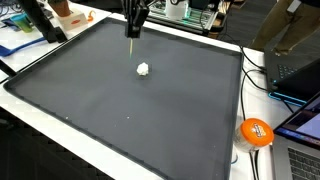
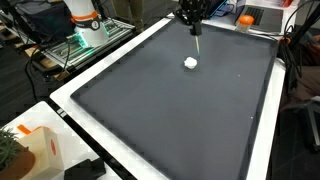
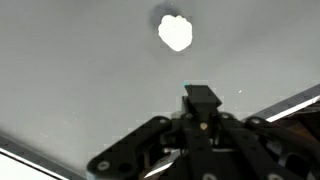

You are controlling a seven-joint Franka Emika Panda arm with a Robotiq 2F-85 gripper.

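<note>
A small white lump with an uneven outline sits on the grey board; the wrist view also shows this white lump, near the top. My gripper is above the board's far part, shut on a thin pale stick that points down. In exterior view 2 the stick hangs beyond the lump, apart from it. Only a small teal tip of the stick shows past the dark fingers in the wrist view. Whether the tip touches the board, I cannot tell.
An orange-topped container stands off the board's right side, near a laptop. Cables run along that side. At the far left lie an orange-and-white object and several small items. Most of the board is bare.
</note>
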